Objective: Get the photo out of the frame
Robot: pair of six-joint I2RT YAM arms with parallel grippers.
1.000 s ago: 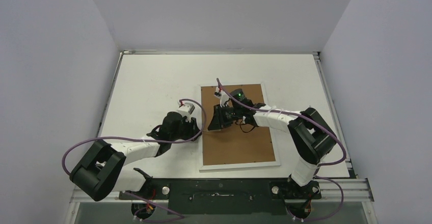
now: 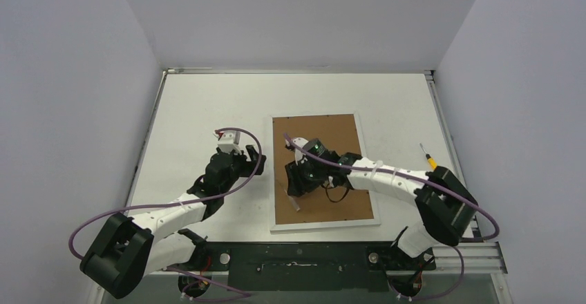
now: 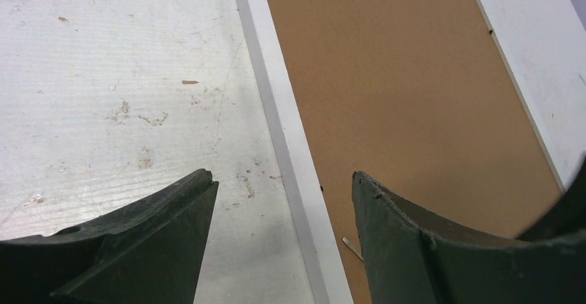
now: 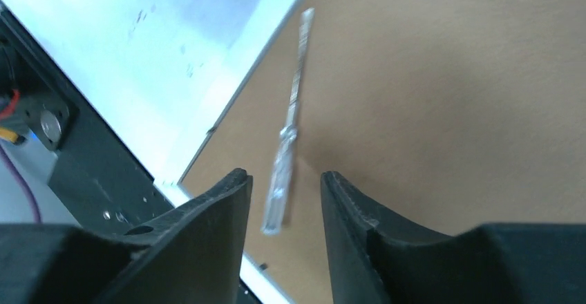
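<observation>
The white photo frame (image 2: pixel 325 225) lies backing-up, its brown board (image 2: pixel 318 211) inside and small dark tabs along the edge. A thin metal tool (image 4: pixel 282 166) lies on the board near a frame corner. My right gripper hovers over it, part open, fingers either side of the tool's handle, apparently not touching. My left gripper stands open beside the frame's left side, nothing between its fingers.
A yellow-handled screwdriver (image 2: pixel 430 159) lies at the table's right edge. The white table is clear left and behind the frame. The dark front rail (image 2: pixel 290 262) borders the near edge.
My left gripper has backed up and left from the frame's edge. My right gripper has moved toward the near left of the board, over the metal tool.
</observation>
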